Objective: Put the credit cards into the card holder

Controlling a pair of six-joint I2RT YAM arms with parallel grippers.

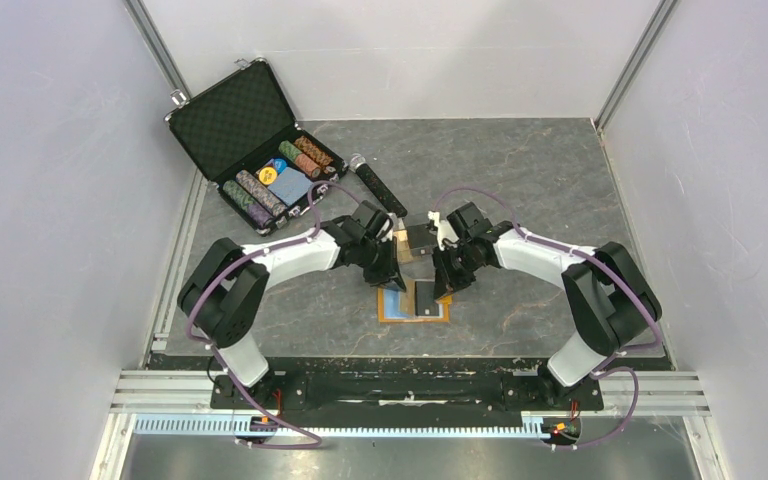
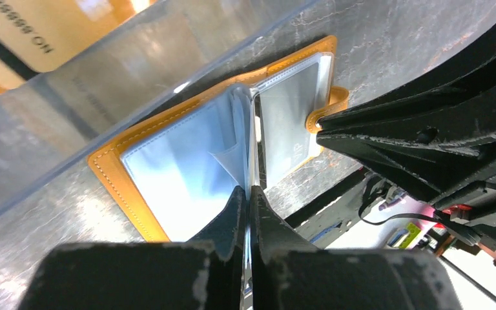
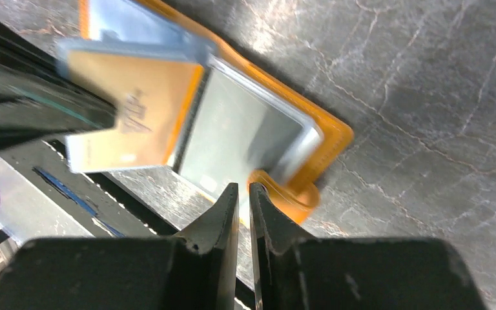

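The orange leather card holder lies open with blue and clear sleeves; a tan card sleeve (image 3: 126, 110) stands raised in the right wrist view. My left gripper is shut on a clear plastic sleeve at the holder's middle. My right gripper is at the holder's orange strap (image 3: 290, 200), fingers close together with a narrow gap; whether the strap is between them is unclear.
A clear tray with cards (image 2: 51, 39) lies just behind the holder. An open chip case (image 1: 280, 180) and a black cylinder (image 1: 380, 185) sit back left. The table (image 1: 530, 160) is clear at back right.
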